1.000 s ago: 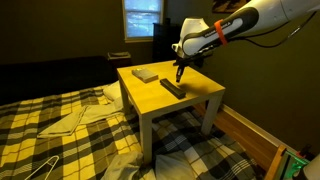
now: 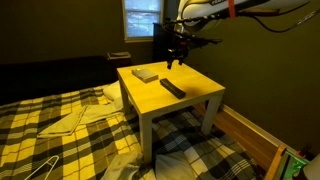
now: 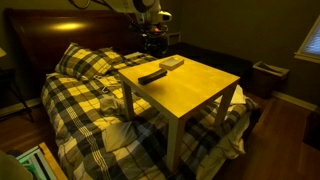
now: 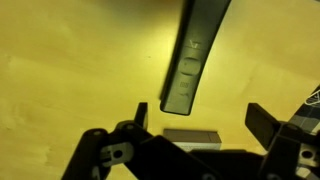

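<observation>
A long dark bar-shaped object [image 2: 173, 89], perhaps a remote or case, lies on the light square table [image 2: 185, 100]. The wrist view shows one end of this dark bar [image 4: 188, 72] beyond the gripper's fingertips. A pale box [image 2: 145, 75] rests on the table too; part of it shows low in the wrist view, partly covered by the gripper. My gripper stands open over the tabletop, its two black fingers wide apart and nothing held. In exterior view 1 the gripper [image 2: 176, 60] hangs above the table's far side, clear of both objects.
A bed with a black-and-yellow checked cover [image 3: 85, 105] surrounds the table. Crumpled light cloth [image 2: 70, 122] lies on it. The table's right part is bare, and a window [image 2: 142, 18] is at the back.
The arm has risen and drawn away from the dark bar toward the table's far side. The dark bar and pale box lie where they were.
</observation>
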